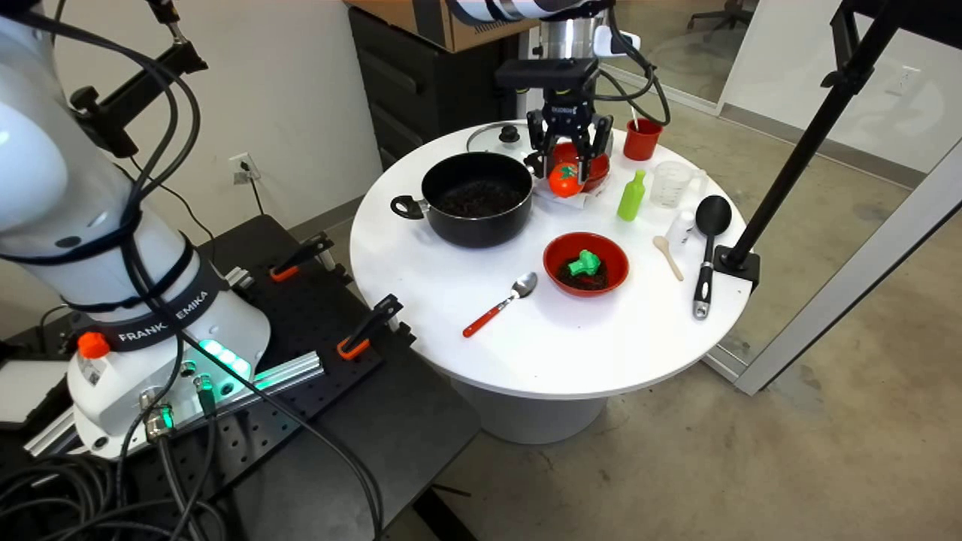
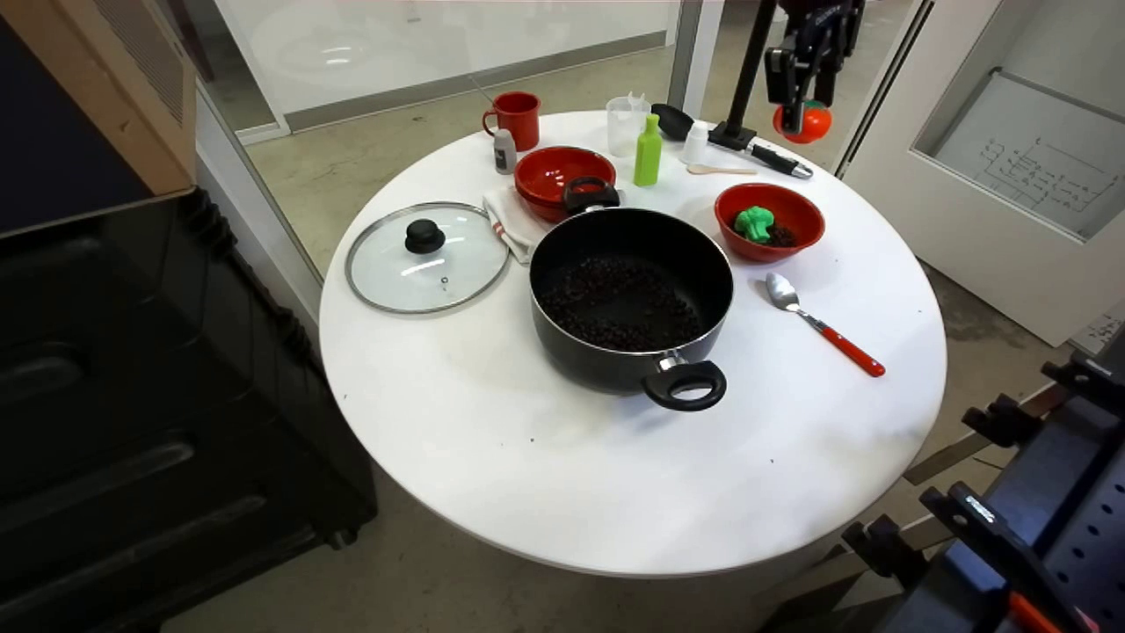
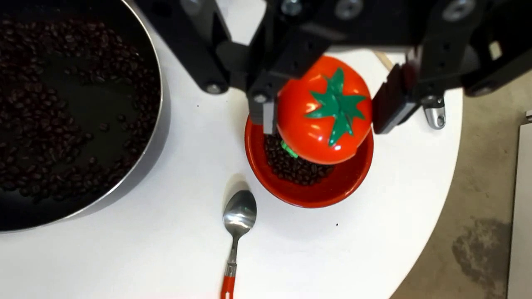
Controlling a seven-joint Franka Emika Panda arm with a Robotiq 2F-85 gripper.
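Note:
A red toy tomato with a green star-shaped top is held between the fingers of my gripper, which is shut on it. In the wrist view the tomato covers part of the red bowl with dark beans. Exterior view 2 shows the tomato hanging in the air, well above the table, with the gripper over it. That bowl also holds a green broccoli-like piece, mostly hidden in the wrist view.
A black pot of beans stands left of the bowl in the wrist view. A red-handled spoon lies beside the bowl. An empty red bowl, a green bottle, a red mug and a glass lid stand farther off.

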